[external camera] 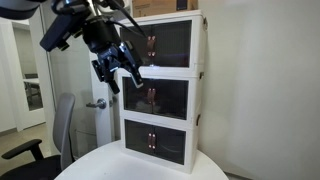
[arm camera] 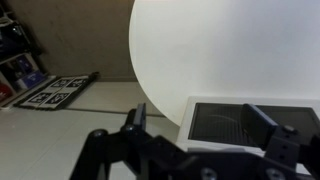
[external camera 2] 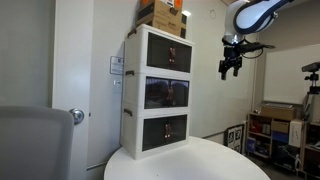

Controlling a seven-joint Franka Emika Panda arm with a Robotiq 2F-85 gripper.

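Note:
A white cabinet of three stacked tiers [external camera 2: 158, 86] stands on the round white table [external camera 2: 195, 163]. Its dark doors are closed, with paired brown handles [external camera: 152, 141] at the middle of each tier. In exterior view 1 my gripper [external camera: 126, 84] hangs in the air in front of the cabinet, from this camera's side. Exterior view 2 puts the gripper [external camera 2: 230, 70] to the right of the cabinet, well above the tabletop. Its fingers [arm camera: 133, 117] are spread apart, and nothing shows between them. A dark panel in a white frame [arm camera: 215, 122] lies below them in the wrist view.
Cardboard boxes [external camera 2: 162, 17] sit on top of the cabinet. An office chair [external camera: 45, 150] is beside the table at left. The tabletop in front of the cabinet is bare. Shelves with boxes [external camera 2: 275, 132] stand in the far right background.

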